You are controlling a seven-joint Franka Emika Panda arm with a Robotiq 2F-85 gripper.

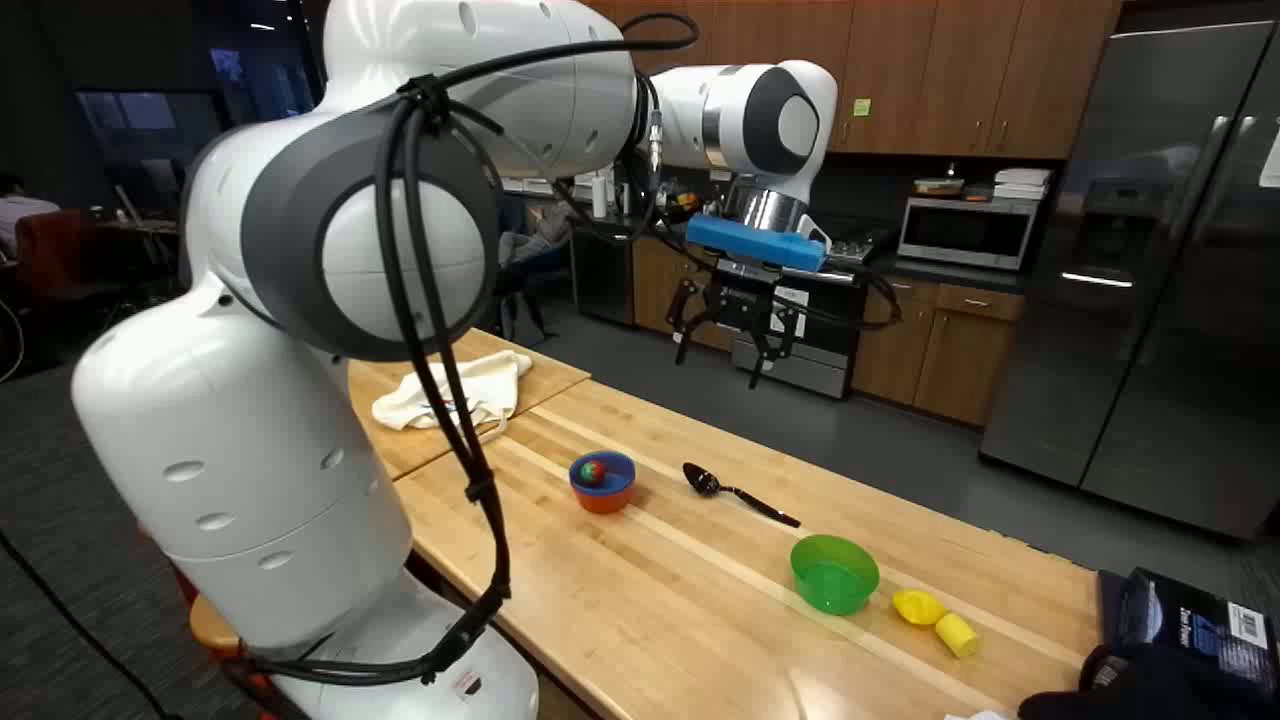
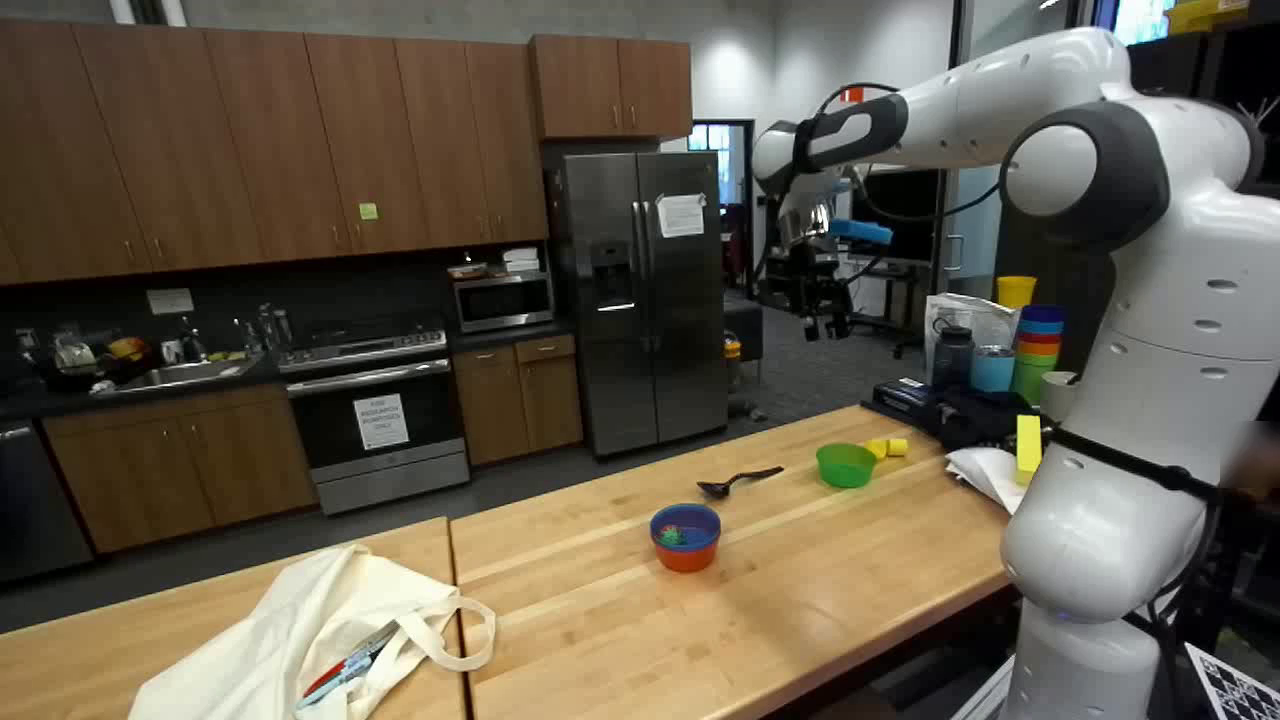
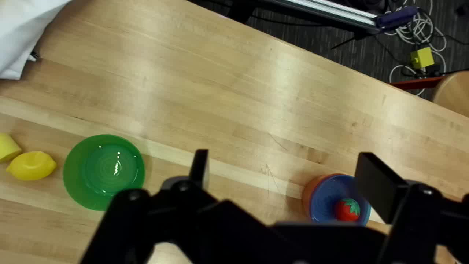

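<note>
High above the table, my gripper (image 1: 719,356) stands open, its fingers wide apart and nothing between them. In the wrist view its black fingers (image 3: 200,169) frame wood and, by the right finger, the blue bowl with the strawberry. A blue bowl (image 1: 618,469) sits nested on an orange one (image 1: 603,499), with a red toy strawberry (image 3: 347,209) inside. Farther along the table stands an empty green bowl (image 3: 103,171). Next to it lie a yellow lemon (image 3: 31,165) and a yellow cylinder-like piece (image 1: 957,635). Between the bowls rests a black spoon (image 2: 740,482), which the gripper hides in the wrist view.
A cream cloth bag (image 2: 300,624) lies on the adjoining table. Dark boxes (image 1: 1206,630), a white sheet (image 2: 986,472) and a yellow block (image 2: 1028,449) crowd the far end near the robot base. The table's middle and robot-side area are otherwise clear.
</note>
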